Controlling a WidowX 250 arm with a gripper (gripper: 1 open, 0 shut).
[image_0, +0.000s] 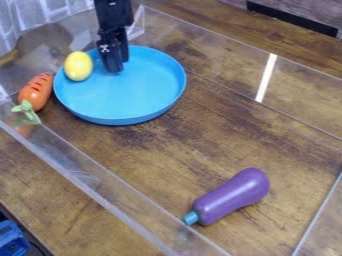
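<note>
A black gripper (112, 56) hangs at the top of the view over the back of a round blue plate (127, 97), open, its fingers low beside a yellow oval object (78, 66) that rests on the plate's left rim area. Whether anything dark lies under the fingertips is hard to tell. An orange carrot (36, 92) with a pale green top lies just left of the plate.
A purple eggplant (238, 194) lies at the lower right of the wooden table (234, 125). Clear plastic edges border the workspace, and a blue object (11, 240) sits at the bottom left. The middle and right are otherwise free.
</note>
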